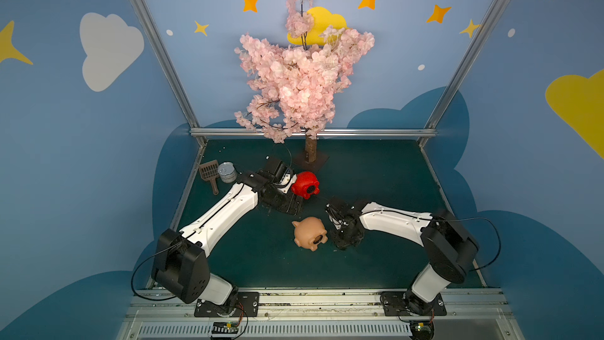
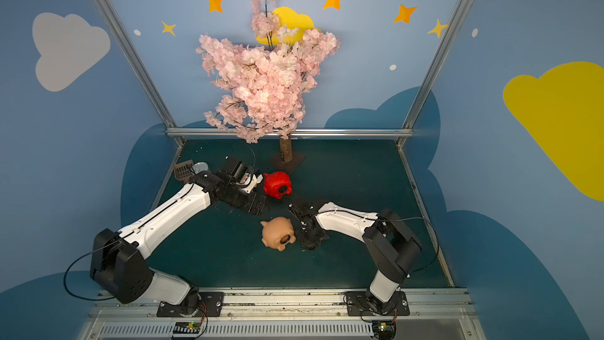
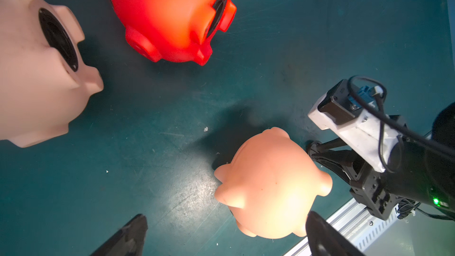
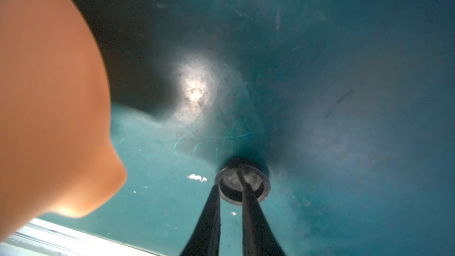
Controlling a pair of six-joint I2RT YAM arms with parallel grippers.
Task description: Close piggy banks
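Observation:
The tan piggy bank (image 1: 308,233) lies on its side on the green floor, a dark oval showing between its feet. The red piggy bank (image 1: 304,184) lies farther back, with a black oval (image 3: 217,14) on its underside. A paler piggy bank (image 3: 28,80) with another black oval shows in the left wrist view. My left gripper stands wide open above the floor, empty. In the right wrist view, a round black cap (image 4: 259,201) lies with its hollow side up. My right gripper is slightly open at its rim; contact is unclear.
A tree with pink blossoms (image 1: 302,82) stands at the back. A slotted scoop (image 1: 209,170) and a grey tin (image 1: 227,172) lie at the far left. The floor on the back right (image 1: 383,170) is clear.

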